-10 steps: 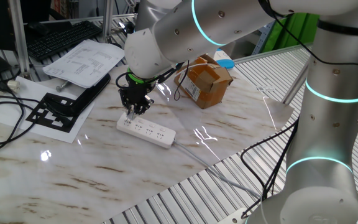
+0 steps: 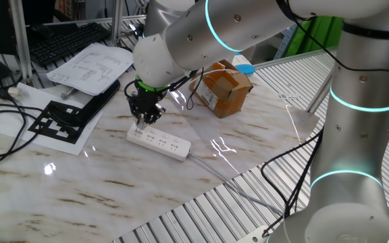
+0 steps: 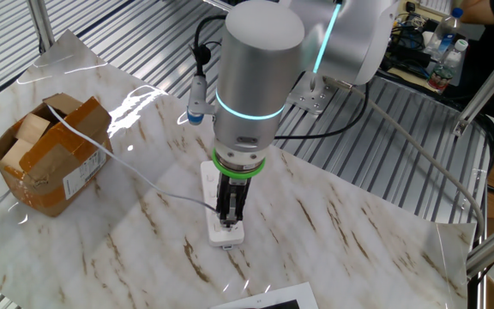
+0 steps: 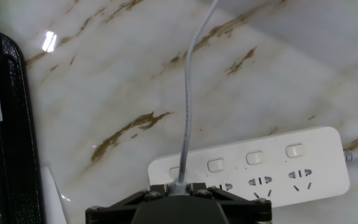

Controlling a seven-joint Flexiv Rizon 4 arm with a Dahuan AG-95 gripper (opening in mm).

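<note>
A white power strip (image 2: 159, 142) with several sockets and switches lies flat on the marble-patterned table. Over its end socket, the one farthest from the strip's own cord, my gripper (image 2: 141, 124) points downward. In the wrist view a grey plug (image 4: 178, 186) sits between the two fingertips, and the gripper is shut on it. From the plug a thin grey cable (image 4: 188, 93) runs away across the table. The plug is at the socket, but my fingers hide its prongs, so how deep it sits cannot be told.
An open cardboard box (image 3: 54, 159) stands on the table, with the thin cable passing over it. A black-and-white marker sheet (image 2: 63, 121), a black case and papers (image 2: 90, 67) lie on the other side. The strip's thick cord (image 2: 231, 183) leads off toward the arm's base.
</note>
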